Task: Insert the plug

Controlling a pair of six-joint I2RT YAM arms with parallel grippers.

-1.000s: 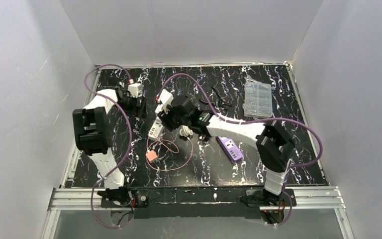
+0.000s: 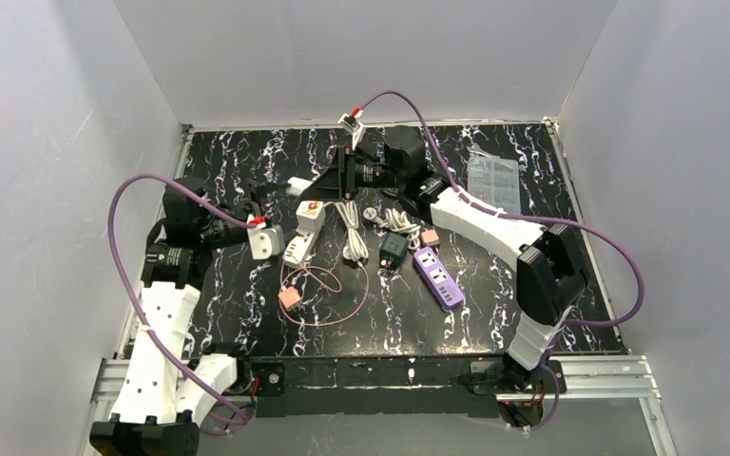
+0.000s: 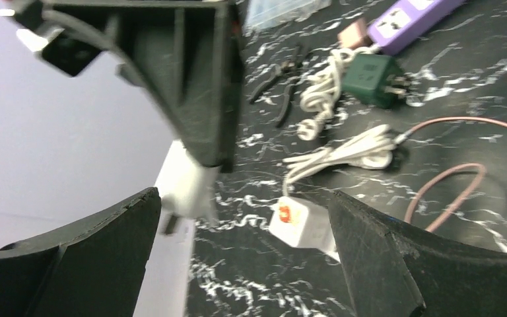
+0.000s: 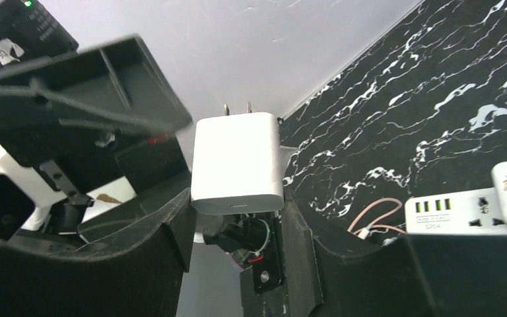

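A white plug adapter, prongs towards my left gripper, is held between the tips of my right gripper, raised above the work surface; it also shows blurred in the left wrist view (image 3: 186,181). My left gripper stands open, facing the right one from the left, nothing between its fingers. Below both lies a white power strip (image 2: 297,249) (image 4: 449,210), with a white boxy adapter (image 2: 309,214) on its far end.
Coiled white cables (image 2: 350,233), a green adapter (image 2: 393,249), a purple power strip (image 2: 437,278) and pink cable with a block (image 2: 289,296) lie around the middle. A clear organizer (image 2: 493,185) is at back right.
The right gripper has risen with the white adapter, moving up from over the power strip. The left arm has swung about and now faces the right gripper.
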